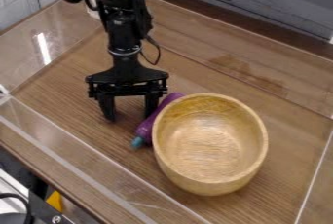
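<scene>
My black gripper (128, 101) hangs low over the wooden surface at the centre left, fingers pointing down and spread apart, with no object visible between them. Just to its right lies a purple object with a teal tip (150, 126), slanting down to the left, partly hidden by a large beige bowl (209, 155) on the right.
The wooden tray floor (235, 53) is clear behind and to the right of the bowl. Raised clear plastic walls edge it at the back and left. A cable and a yellow item lie outside at the lower left.
</scene>
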